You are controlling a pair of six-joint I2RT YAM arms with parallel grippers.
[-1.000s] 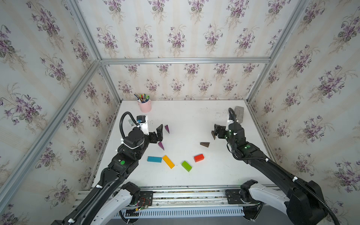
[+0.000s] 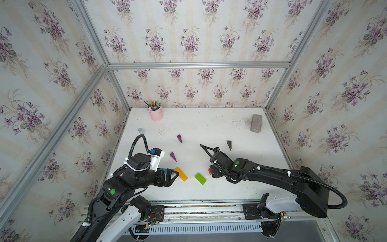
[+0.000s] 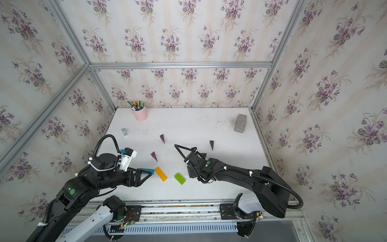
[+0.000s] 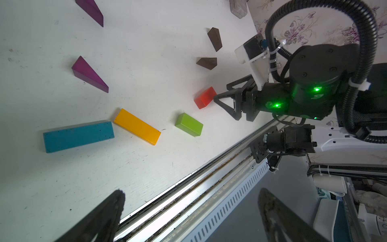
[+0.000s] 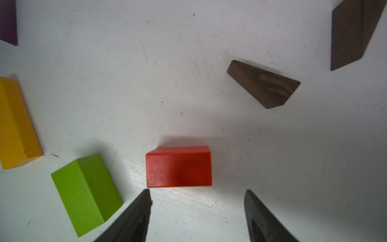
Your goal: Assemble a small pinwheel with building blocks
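Observation:
Near the table front, a red block (image 5: 179, 169) lies just ahead of my right gripper, whose fingers are apart with nothing between them. Left of it are a green block (image 5: 86, 191) and an orange block (image 4: 137, 126). My left gripper stands open and empty near the blue block (image 4: 78, 137), which the left wrist view shows lying end to end with the orange one. Two purple wedges, one near (image 4: 90, 75) and the other farther back, lie on the left side. A brown wedge (image 5: 264, 83) lies beyond the red block, with a second brown wedge (image 5: 354, 32) farther right.
A pink pen cup (image 2: 156, 114) stands at the back left and a grey block (image 2: 256, 123) at the back right. A small pale item (image 3: 124, 131) lies on the left. The table's back middle is clear.
Both arms have come toward the table front. My right gripper has moved left and forward to the red block, my left gripper down to the blue block. The blocks lie where they were.

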